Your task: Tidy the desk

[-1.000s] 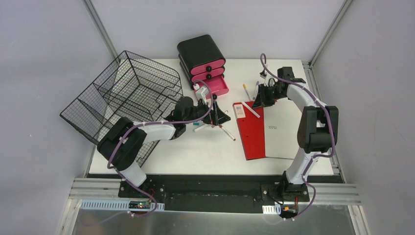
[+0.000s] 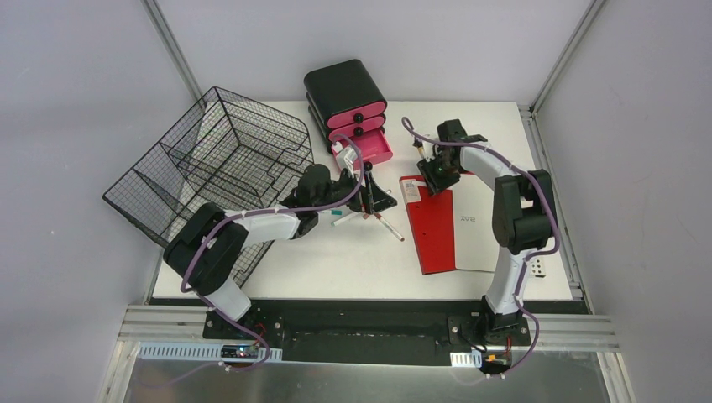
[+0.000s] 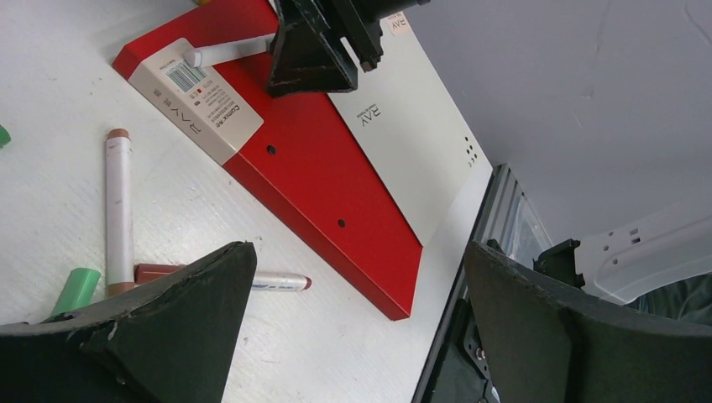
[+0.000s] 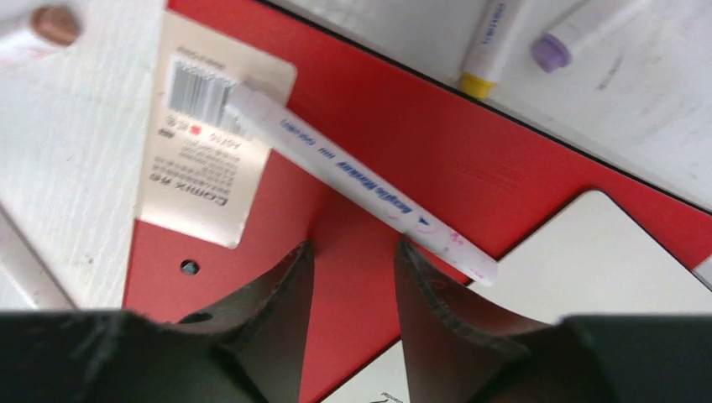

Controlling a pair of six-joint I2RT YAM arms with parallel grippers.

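A white marker [image 4: 361,180] lies across the red box [image 2: 432,243] near its label. My right gripper is over it, fingers apart, with red surface between the tips and the marker just beyond them. My left gripper hangs open over more markers, including a white one [image 3: 119,201], a red-capped one [image 3: 285,280] and a green one [image 3: 77,290]. Yellow-capped [image 4: 494,42] and purple-capped markers [image 4: 588,34] lie beside the red box.
A black organizer [image 2: 340,88] with an open pink drawer [image 2: 378,147] stands at the back. A wire rack [image 2: 201,151] fills the left. A white flat item [image 2: 474,227] lies at the right. The front centre desk is clear.
My right gripper has moved left from the box's back right corner to over the marker on the red box. The left arm is almost still.
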